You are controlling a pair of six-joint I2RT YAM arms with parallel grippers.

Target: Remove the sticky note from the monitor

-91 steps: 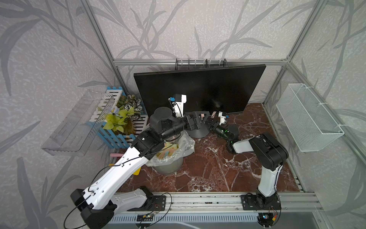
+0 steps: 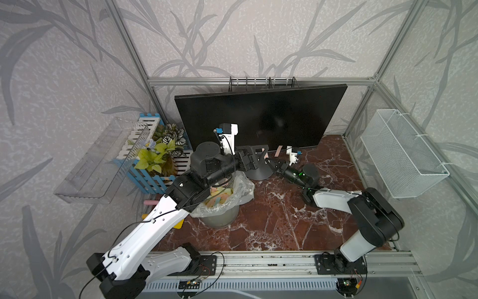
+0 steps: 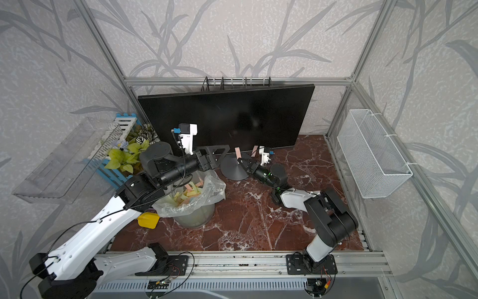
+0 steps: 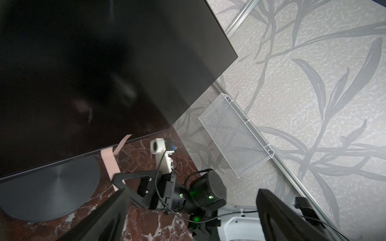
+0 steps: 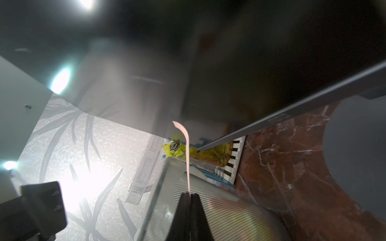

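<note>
My right gripper is shut, and a thin pink sticky note [image 5: 187, 154] rises from between its fingertips, seen edge-on in the right wrist view. In the left wrist view the held note [image 4: 108, 160] shows its flat face in front of the lower edge of the black monitor [image 4: 80, 72]. A second pink strip [image 4: 122, 143] overlaps that lower edge just to the right; whether it touches the screen I cannot tell. My left gripper [image 3: 223, 153] stands open and empty left of the held note, its fingers [image 4: 102, 219] wide apart.
Below the left arm is a lined bin [image 3: 194, 219] holding several paper notes. Plants in a blue and white planter [image 2: 142, 177] stand left of the monitor. A white mesh basket [image 2: 405, 152] hangs on the right wall. The front-centre table is clear.
The left gripper has shifted slightly left, away from the held note. The right arm's elbow has swung outward to the right and forward, with its gripper moving a little right.
</note>
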